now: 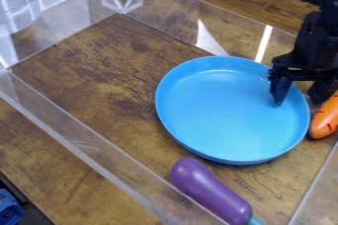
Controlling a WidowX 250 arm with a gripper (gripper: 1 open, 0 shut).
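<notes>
My dark gripper is at the right edge of the view, with its fingers open. One finger reaches down over the right rim of a blue plate, and the other is by an orange carrot-like object just right of the plate. Nothing clearly shows between the fingers. A purple eggplant-like toy lies below the plate, near the bottom of the view.
Clear plastic walls border the wooden surface. Bare wood is free to the left of the plate. A small blue object sits at the lower left, outside the wall.
</notes>
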